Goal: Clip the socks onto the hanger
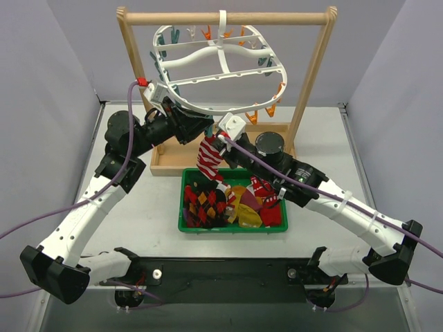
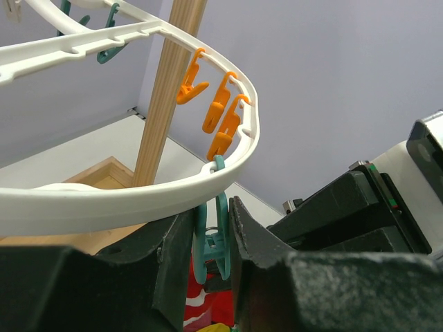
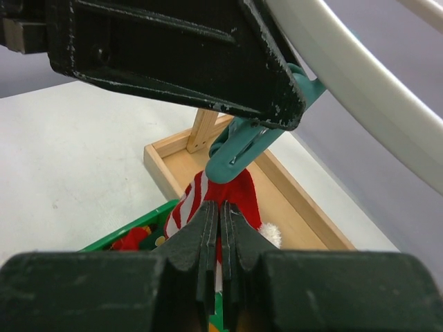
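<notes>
My left gripper (image 1: 201, 124) is shut on a teal clip (image 2: 209, 247) hanging from the front rim of the white hanger (image 2: 104, 207). My right gripper (image 1: 225, 145) is shut on a red-and-white striped sock (image 1: 209, 160), which hangs just below that clip. In the right wrist view the sock (image 3: 239, 194) rises from between the fingertips to under the teal clip (image 3: 235, 152). Whether the sock's top is inside the clip cannot be told.
A green bin (image 1: 235, 229) of mixed socks lies below, in front of a wooden box (image 1: 166, 166). The wooden stand (image 1: 311, 62) carries the hanger, with orange clips (image 2: 216, 107) to the right. Both arms crowd the hanger's front.
</notes>
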